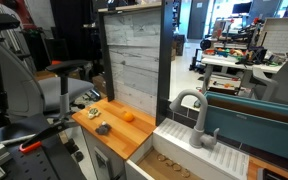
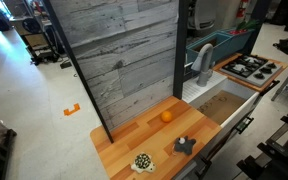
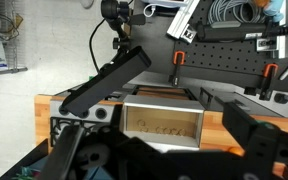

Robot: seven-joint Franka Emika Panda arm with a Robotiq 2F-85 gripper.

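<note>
On the wooden counter (image 2: pixel 142 132) lie an orange ball-like item (image 2: pixel 167 116), a dark grey lumpy item (image 2: pixel 184 145) and a round pale item with dark spots (image 2: pixel 142 162). Beside them is a white-walled sink or drawer (image 1: pixel 189 157) with a beige bottom; a pale grey faucet (image 1: pixel 192 105) stands behind it. From above, the wrist view shows the same beige basin (image 3: pixel 164 122). Dark parts of my gripper fill the lower edge there. How its fingers stand is unclear, and I see nothing held.
A tall grey plank panel (image 1: pixel 134 60) rises behind the counter. A stove top (image 2: pixel 249 68) lies beyond the basin. In the wrist view, a long black bar (image 3: pixel 106 80) slants at left, and a dark stand with tools (image 3: pixel 234 32) occupies the upper right.
</note>
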